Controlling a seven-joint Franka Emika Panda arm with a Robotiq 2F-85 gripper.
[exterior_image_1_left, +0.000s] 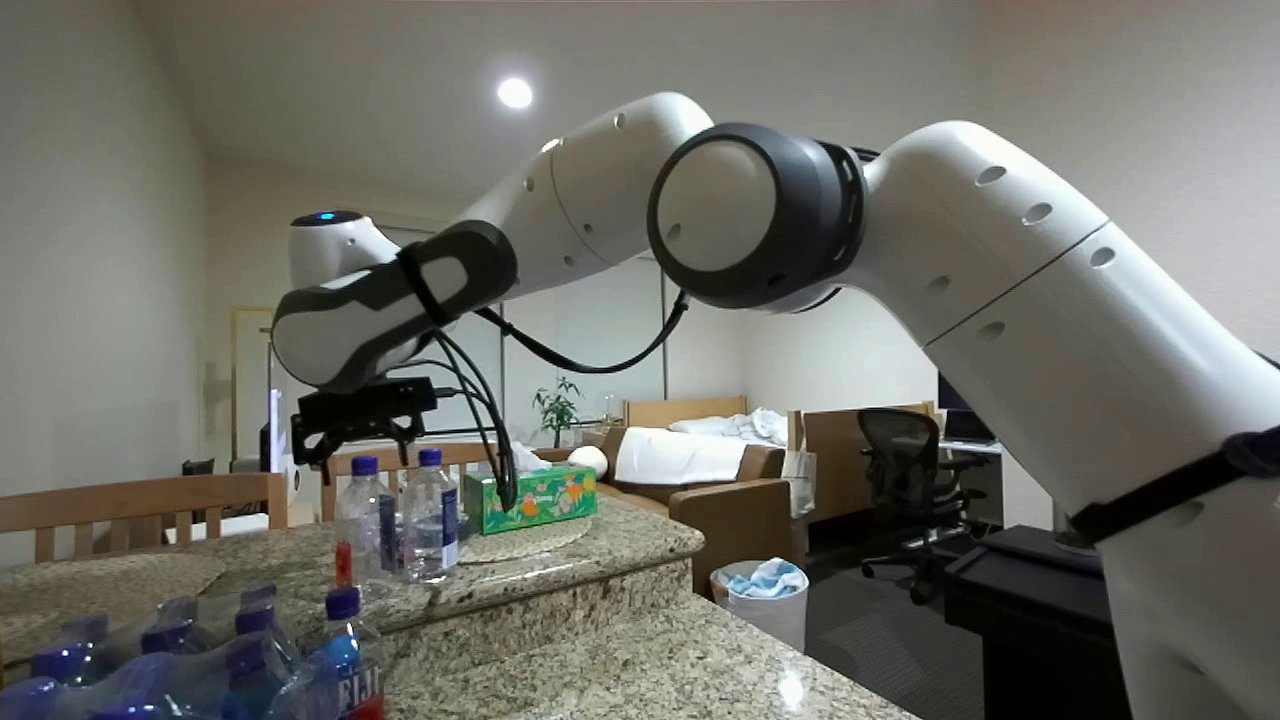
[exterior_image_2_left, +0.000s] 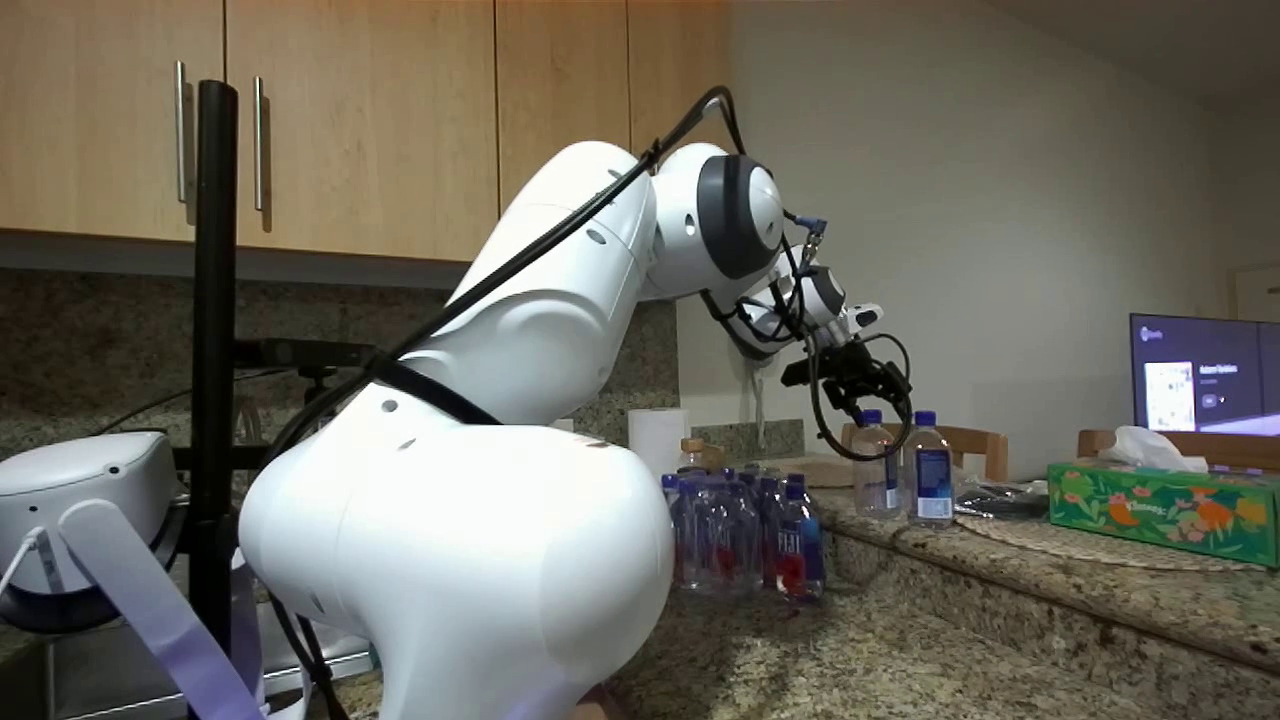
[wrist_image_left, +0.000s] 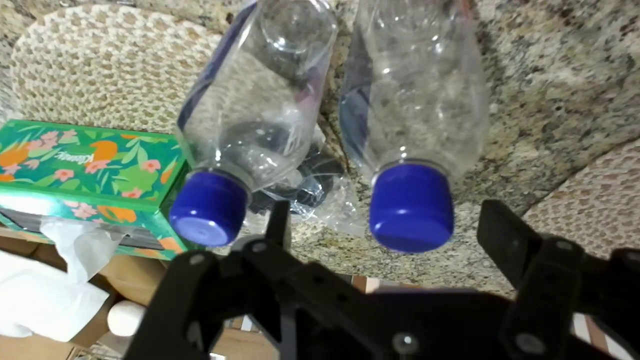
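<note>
Two clear bottles with blue caps stand upright side by side on the raised granite counter. In exterior view 1, the left bottle is below my gripper, and the right bottle stands close to the tissue box. My gripper is open in the wrist view, its black fingers spread wide. The cap of the farther-from-box bottle appears in the gap between them. Whether the fingers reach down to cap height cannot be told. The other bottle lies just outside the left finger.
A green floral tissue box sits on a woven mat beside the bottles. Behind them lies a clear plastic bag. On the lower counter is a wrapped pack of bottles. Chairs line the far side.
</note>
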